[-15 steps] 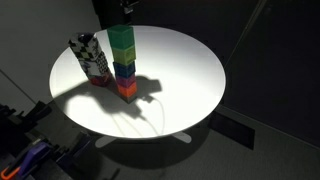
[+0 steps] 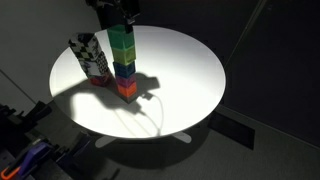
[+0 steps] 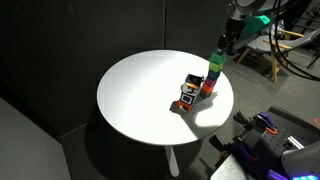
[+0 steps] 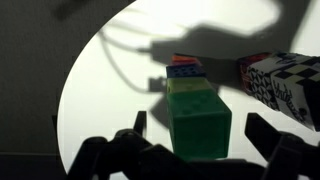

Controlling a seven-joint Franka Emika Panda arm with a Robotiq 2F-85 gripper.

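Note:
A tower of coloured blocks stands upright on the round white table, topped by a green block (image 2: 121,37). Below it come a yellow-green block (image 2: 124,55), a blue block (image 2: 124,70), a purple one and an orange block (image 2: 127,88). My gripper is open at the tower's top. In the wrist view its dark fingers stand to the left and right of the green block (image 4: 199,124), with a gap showing on each side. Exterior view 2 shows the arm reaching in from the right, above the green block (image 3: 217,58).
A shorter stack of black-and-white patterned blocks (image 2: 88,54) stands close beside the tower, near one finger's side in the wrist view (image 4: 285,82). The rest of the white table (image 3: 140,95) is bare. Shadows of arm and tower fall across it.
My gripper has come down in exterior view 1, from above the tower to about the height of the green block. Both stacks stay where they were.

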